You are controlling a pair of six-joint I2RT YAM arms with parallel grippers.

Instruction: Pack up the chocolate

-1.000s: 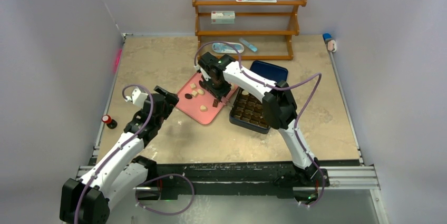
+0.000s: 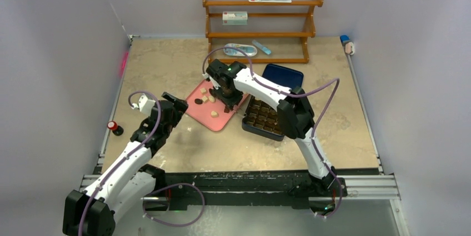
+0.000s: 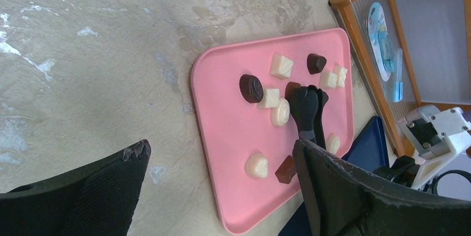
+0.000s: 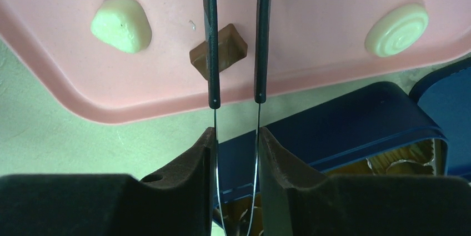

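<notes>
A pink tray [image 3: 225,136] holds white and dark chocolates. My right gripper is over its near edge by the box, with long black tong tips either side above a brown square chocolate [image 4: 230,47]; they stand apart. A pale oval piece [image 4: 396,29] and a pale lump [image 4: 121,24] lie to either side. The dark box [image 2: 262,120] with gold compartments sits right of the tray, its blue lid [image 2: 282,72] behind it. My left gripper hangs open left of the tray, empty.
A wooden shelf [image 2: 261,34] with packets stands at the back. A small red-capped bottle [image 2: 115,128] sits at the left. The table is clear on the right and at the back left.
My right arm and gripper have shifted slightly down and left in the top view, over the tray. The left arm has hardly moved.
</notes>
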